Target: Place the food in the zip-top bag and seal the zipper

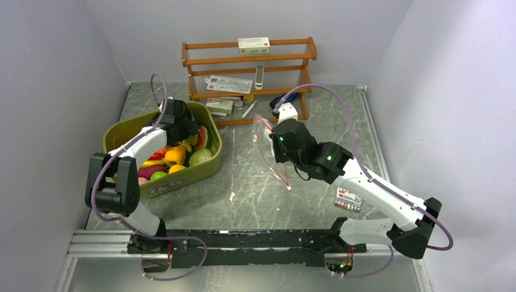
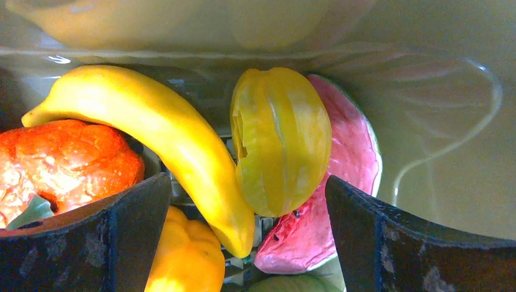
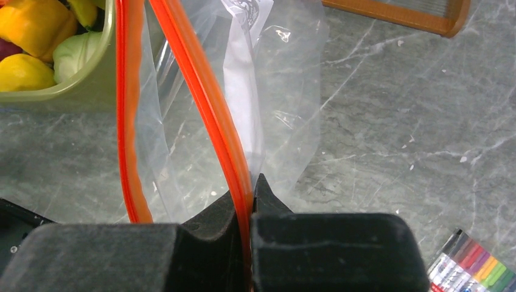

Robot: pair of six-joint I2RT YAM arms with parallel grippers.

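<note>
Inside the green bin (image 1: 214,172), my left gripper stands open, pointing down, nothing held between its fingers. Below and ahead of its fingertips lie a yellow carambola-like fruit (image 2: 283,143) and a yellow banana (image 2: 182,146), with a watermelon slice (image 2: 356,137) at the right. At the table's middle, the clear zip top bag (image 1: 268,155) has its mouth spread, its two red zipper strips (image 3: 210,109) apart. One strip runs between the fingers of my right gripper, which is shut on that edge. The bag looks empty of food.
The bin also holds an orange pepper (image 2: 185,255), a red pumpkin (image 2: 73,161) and a cabbage (image 1: 201,157). A wooden rack (image 1: 201,88) stands at the back; a marker pack (image 1: 347,199) lies at the right. The table between bin and bag is clear.
</note>
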